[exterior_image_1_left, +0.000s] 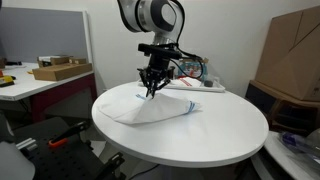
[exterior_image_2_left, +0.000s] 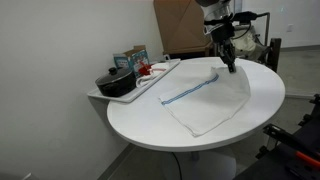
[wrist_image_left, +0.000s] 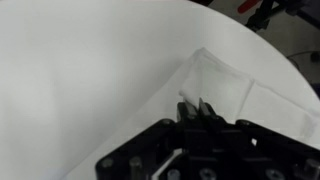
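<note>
A white cloth (exterior_image_2_left: 210, 115) with a blue stripe lies across the round white table (exterior_image_1_left: 215, 135). My gripper (exterior_image_1_left: 151, 95) is shut on a part of this cloth near its edge and holds it raised in a peak. In exterior view 2 the gripper (exterior_image_2_left: 231, 69) stands at the cloth's far right side, with fabric hanging beneath its fingers. The wrist view shows the cloth (wrist_image_left: 225, 82) running up to the closed fingertips, its folded corner lying beyond them. How much fabric is pinched cannot be made out.
At the table's back edge a white tray (exterior_image_2_left: 124, 97) carries a black lidded pot (exterior_image_2_left: 115, 79) and other items. Close by is a colourful box (exterior_image_2_left: 131, 62). The table's front and right side are bare.
</note>
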